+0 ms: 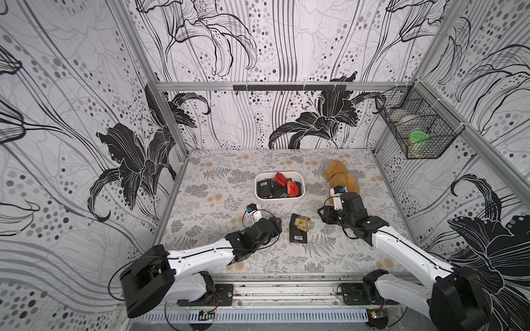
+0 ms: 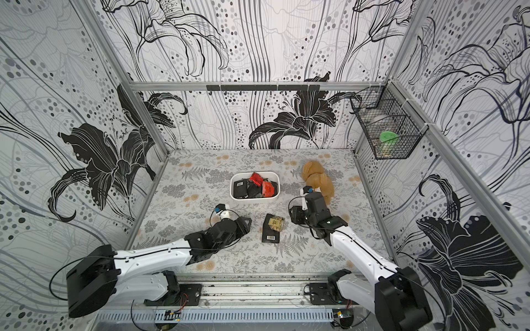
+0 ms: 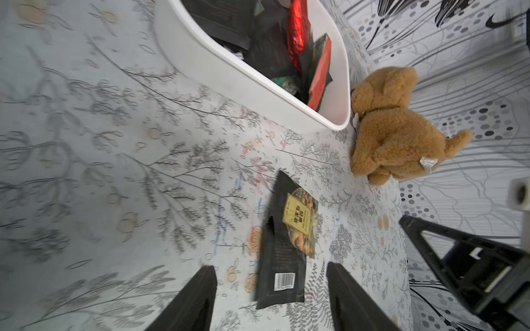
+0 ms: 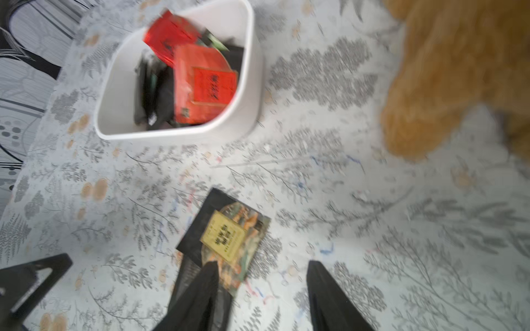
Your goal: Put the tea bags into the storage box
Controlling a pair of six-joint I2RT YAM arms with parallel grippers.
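Observation:
Dark tea bags lie overlapped on the table between the arms; the upper one [image 1: 302,223] has a gold-and-yellow label, and the lower black one [image 1: 298,238] shows a barcode. Behind them stands the white storage box [image 2: 255,200], with several black and red packets inside. My left gripper is open to the left of the loose bags, nothing between its fingers. On their right, my right gripper is also open and empty. In the right wrist view, one finger [image 4: 201,295] overlaps the lower bag in the picture; whether it touches cannot be told.
A brown plush toy [image 1: 342,177] sits right of the box, close behind the right arm. High on the right wall hangs a black wire basket [image 1: 422,129] holding a green-topped item. Bare tabletop [image 1: 215,204] extends left of the box.

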